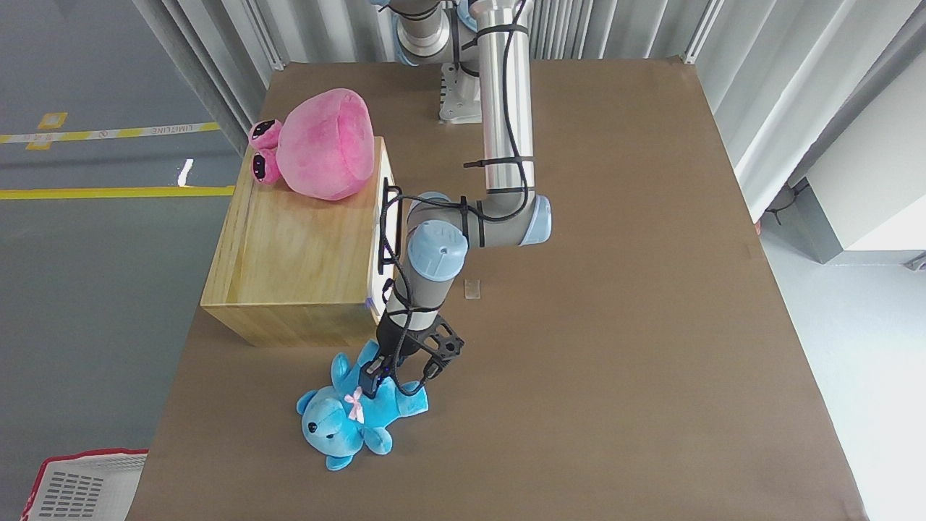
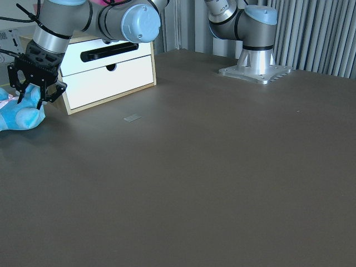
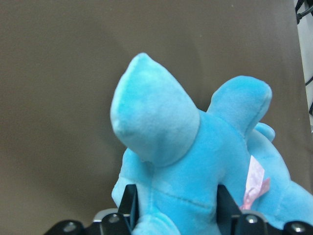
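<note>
A blue plush bear [image 1: 329,422] with a pink bow lies on the table in front of the wooden drawer box. My gripper [image 1: 401,376] is down over the bear's body in the front view and in the left view [image 2: 30,97]. In the wrist view the blue plush [image 3: 171,161] fills the space between my black fingers; whether they press on it is unclear.
The wooden box [image 1: 286,260] with white drawer fronts carries a pink plush toy [image 1: 325,143]. The table's right half is clear. A white basket [image 1: 87,486] stands on the floor at lower left, and my arm's base sits at the back.
</note>
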